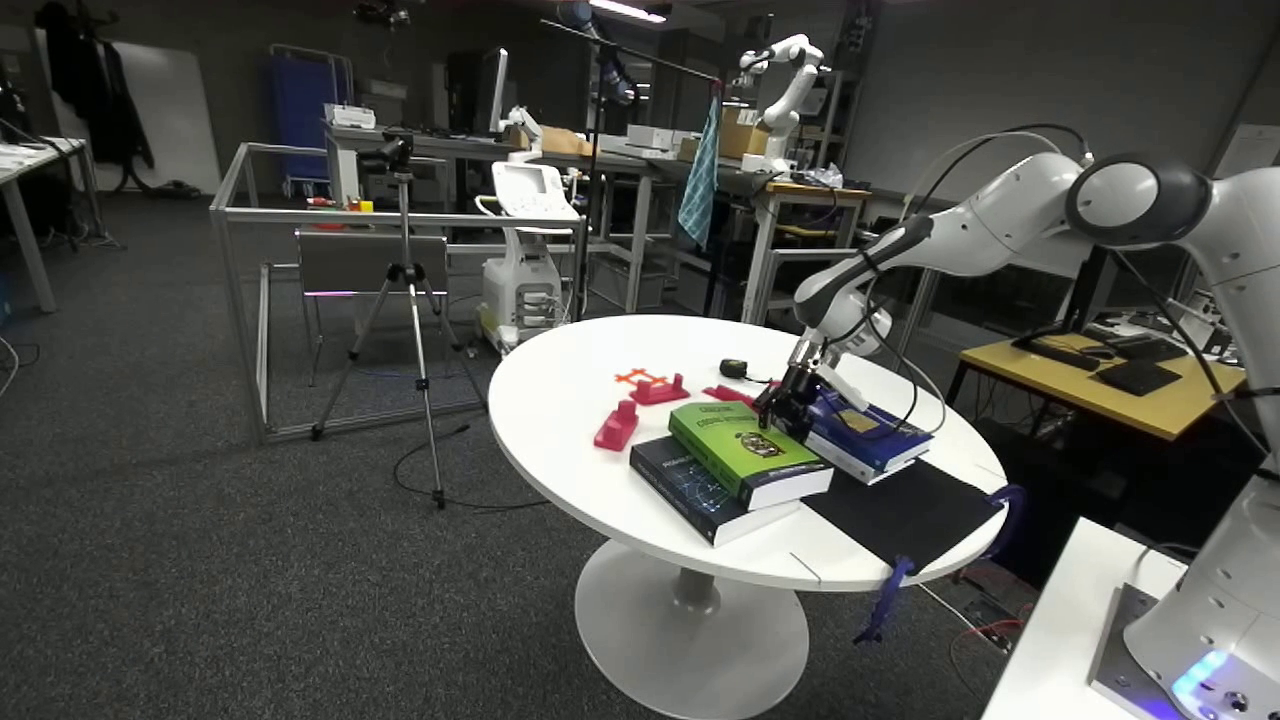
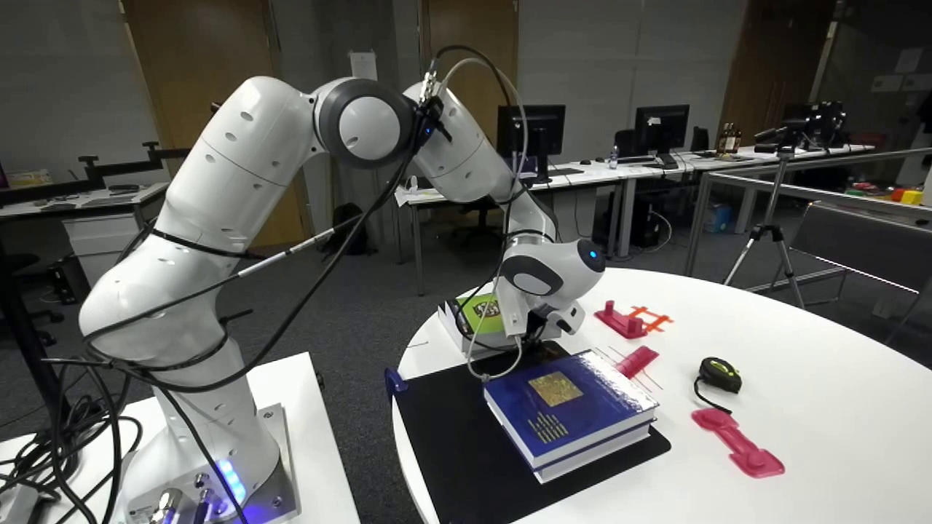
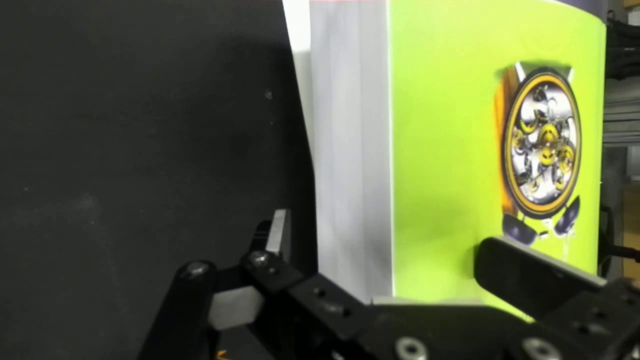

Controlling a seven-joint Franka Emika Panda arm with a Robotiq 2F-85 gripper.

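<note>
In the first exterior view a thick green book point(image 1: 746, 444) lies on a dark blue book point(image 1: 702, 486), forming a stack. My gripper point(image 1: 780, 414) is low at the stack's edge, between it and the blue book point(image 1: 873, 430) on the other side. From the wrist, my open gripper straddles the green book's edge point(image 3: 354, 156): one finger point(image 3: 279, 234) is over the black mat point(image 3: 150, 120), the other above the green cover point(image 3: 438, 150). Whether either finger touches the book, I cannot tell. The second exterior view mostly hides the fingers behind the hand.
The blue book point(image 2: 568, 402) rests on another book on the black mat point(image 2: 437, 445). Pink plastic parts point(image 2: 738, 441), an orange frame point(image 1: 641, 377) and a tape measure point(image 2: 719, 374) lie around on the round white table point(image 2: 839, 384). Its far side has free room.
</note>
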